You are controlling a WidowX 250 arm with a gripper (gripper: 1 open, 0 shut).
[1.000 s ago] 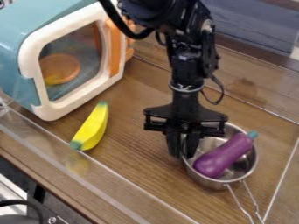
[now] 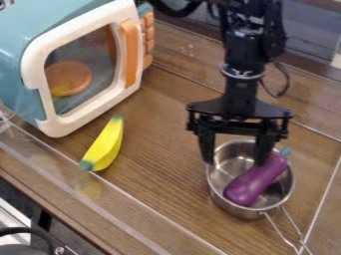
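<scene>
The black gripper [image 2: 237,142] hangs open over a metal pot [image 2: 229,159], its fingers apart and empty, near the pot's back rim. A purple eggplant [image 2: 253,181] with a green stem lies inside the pot, whose wire handle reaches toward the front right. A yellow toy banana [image 2: 103,145] rests on the wooden table to the left of the pot.
A blue and white toy microwave [image 2: 40,60] with an orange disc inside occupies the back left. Bare table [image 2: 160,194] lies between the banana and the pot. A dark cable runs at the bottom left edge.
The gripper has risen from down in the pot to above it and shifted a little right. The eggplant, pot and banana look about where they were.
</scene>
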